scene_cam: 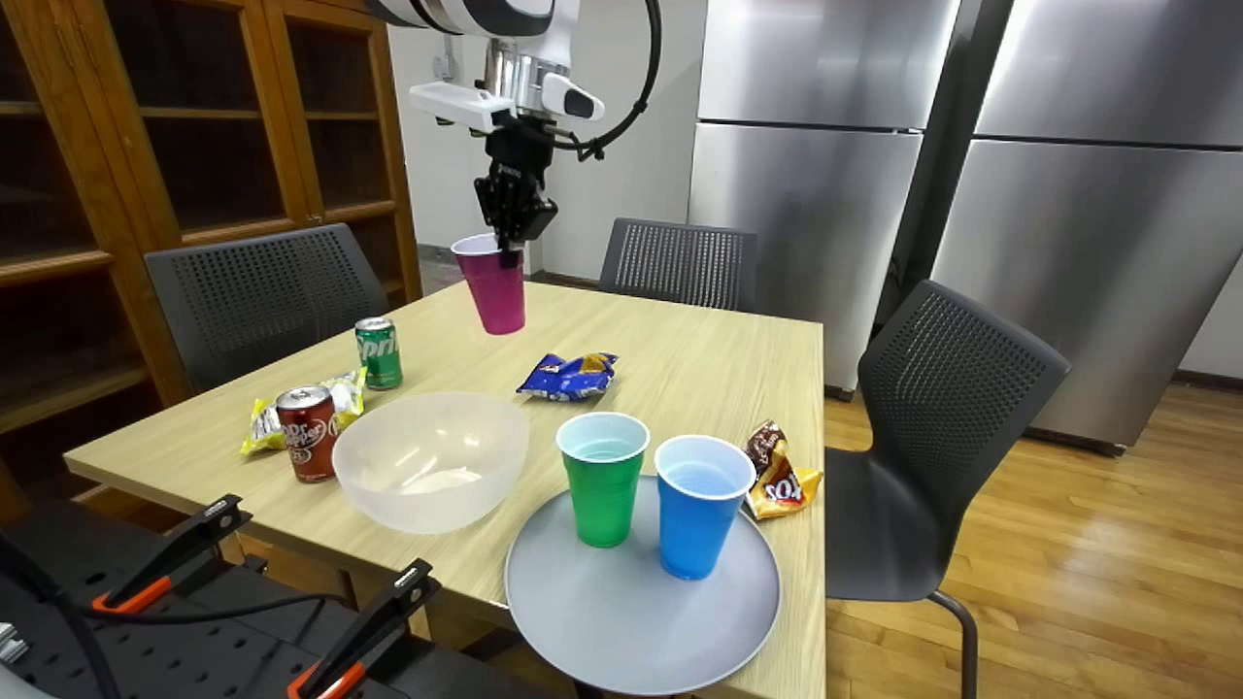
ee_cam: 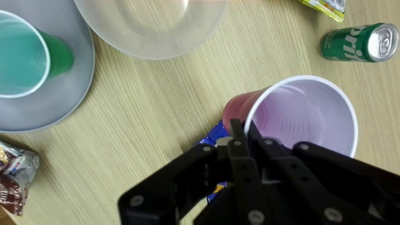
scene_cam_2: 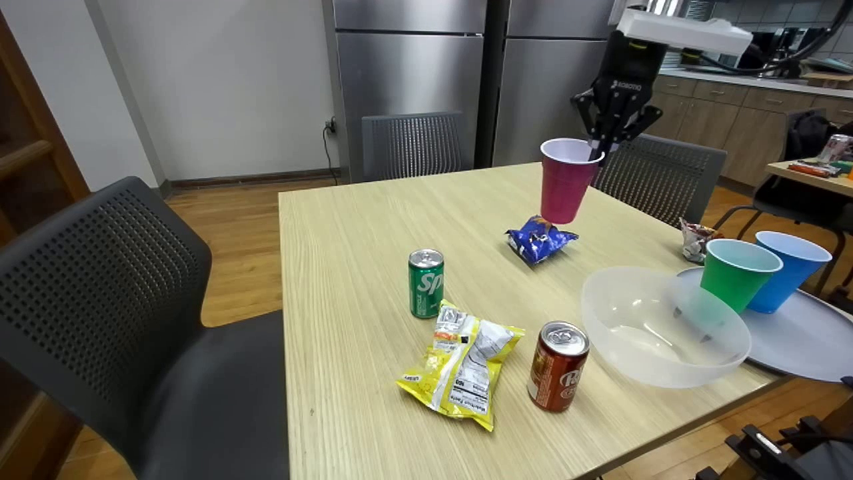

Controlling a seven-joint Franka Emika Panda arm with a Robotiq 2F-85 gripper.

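Note:
A magenta cup (scene_cam: 494, 293) with a white rim hangs above the table, a little tilted, its mouth up. My gripper is shut on the cup's rim, one finger inside the wall and one outside. The inside of the cup (ee_cam: 300, 112) looks empty in the wrist view. On the round grey plate (scene_cam: 559, 617) stand a green cup (scene_cam: 602, 501) and a blue cup (scene_cam: 695, 524), side by side. The second exterior view has the held magenta cup (scene_cam_2: 566, 188) above and behind the blue snack bag (scene_cam_2: 540, 239).
A translucent bowl (scene_cam: 431, 466) sits left of the plate. Near it are a Dr Pepper can (scene_cam_2: 558, 368), a Sprite can (scene_cam_2: 426, 284) and a yellow chip bag (scene_cam_2: 460, 368). A brown-orange snack bag (scene_cam: 778, 472) lies behind the plate's right side. The far tabletop is clear.

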